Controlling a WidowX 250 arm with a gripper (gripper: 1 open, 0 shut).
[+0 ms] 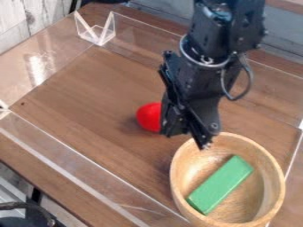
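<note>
The black gripper (pixel 190 129) hangs over the middle right of the table, just above and behind the rim of a wooden bowl (pixel 192 204). Its fingertips point down; whether they are shut is hard to make out, and nothing shows held. A green block (pixel 221 183) lies in the bowl. A red round object (pixel 148 117) rests on the wooden table (pixel 83 106) left of the gripper, partly hidden behind it.
Clear plastic edging (pixel 71 160) runs along the table's sides, with a clear bracket (pixel 95 31) at the back left. The left of the table is clear.
</note>
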